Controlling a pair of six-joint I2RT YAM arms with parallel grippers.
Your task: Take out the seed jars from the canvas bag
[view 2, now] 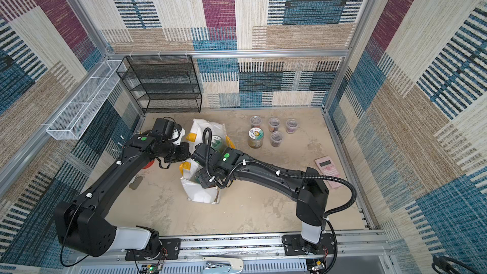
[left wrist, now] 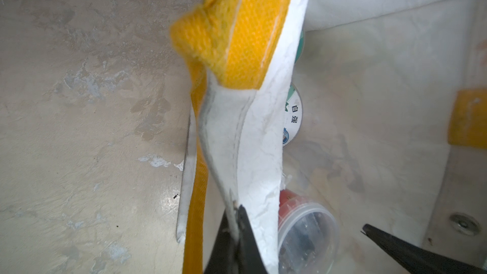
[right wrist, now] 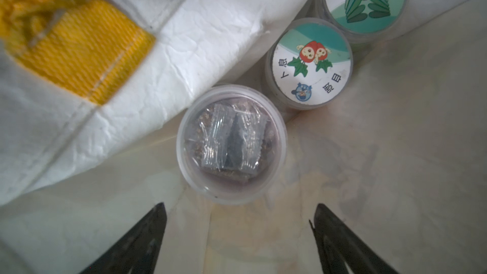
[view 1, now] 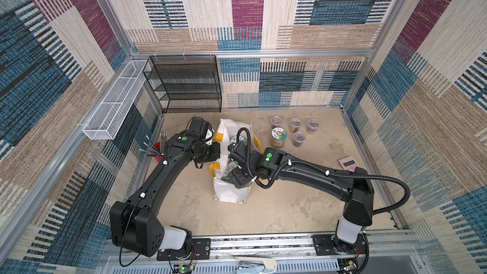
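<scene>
The white canvas bag [view 1: 230,192] with yellow straps stands open at the middle of the table. Inside it, in the right wrist view, I see a clear jar [right wrist: 233,144] holding dark packets, a jar with a red-figure label [right wrist: 309,63] and a jar with a green-leaf label [right wrist: 365,0]. My right gripper is part open over the bag, its fingers apart and empty, with the clear jar a little beyond them. My left gripper is shut on the bag's left rim [left wrist: 258,172], holding that edge upright.
Several jars, one a larger labelled jar [view 1: 278,137], stand on the table to the right behind the bag. A pink calculator [view 1: 348,163] lies at the far right; a black rack [view 1: 187,86] stands at the back left. The front table is clear.
</scene>
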